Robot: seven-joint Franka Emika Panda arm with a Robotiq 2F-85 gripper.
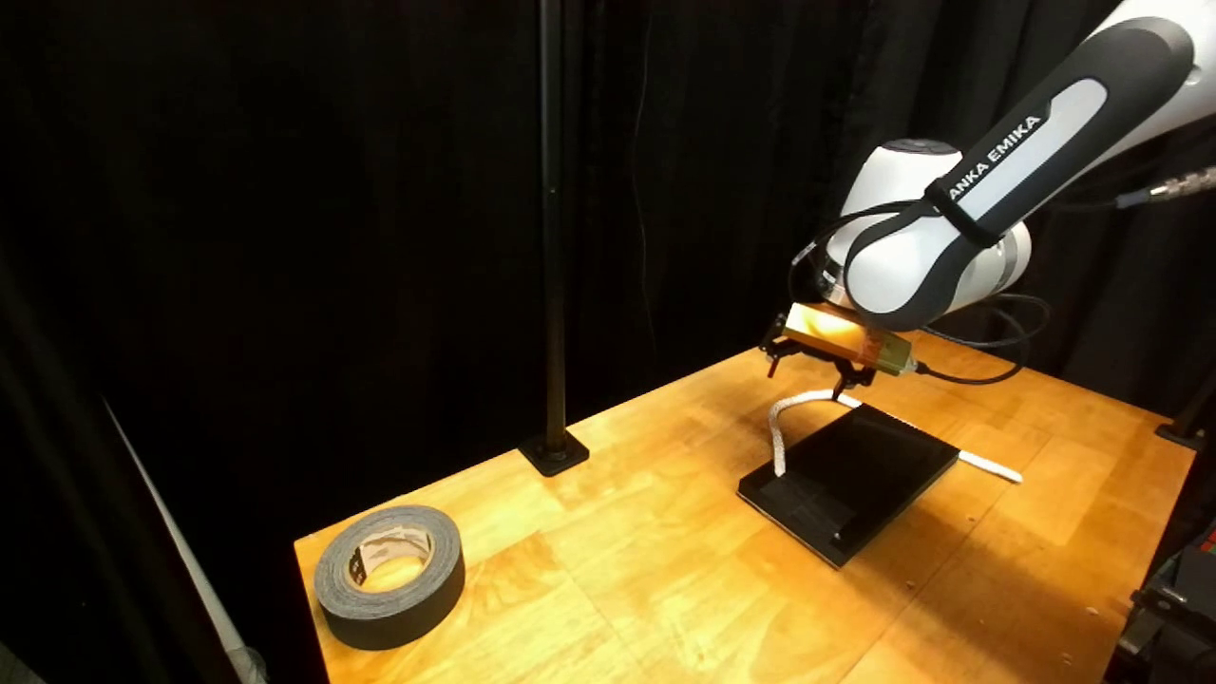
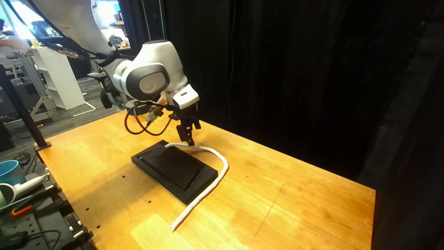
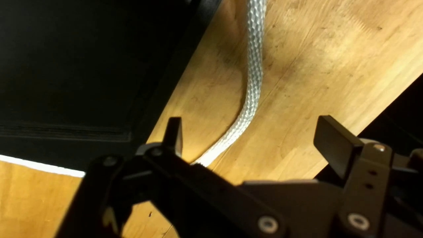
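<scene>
A white braided rope (image 1: 807,397) curves around the back corner of a flat black box (image 1: 861,473) on the table. In exterior view 2 the rope (image 2: 220,163) bends along two of its sides, touching or close to the edge. My gripper (image 1: 806,378) is open just above the rope's bend, tilted. In the wrist view the rope (image 3: 253,75) runs down between the spread fingers of my gripper, nearer the left one, and passes out of sight behind the gripper body. Neither finger appears to grip it.
A roll of grey tape (image 1: 389,576) lies at the table's far left in exterior view 1. A black post base (image 1: 554,454) stands at the back edge, before a dark curtain. Between the tape and the box the wooden table (image 1: 638,536) is clear.
</scene>
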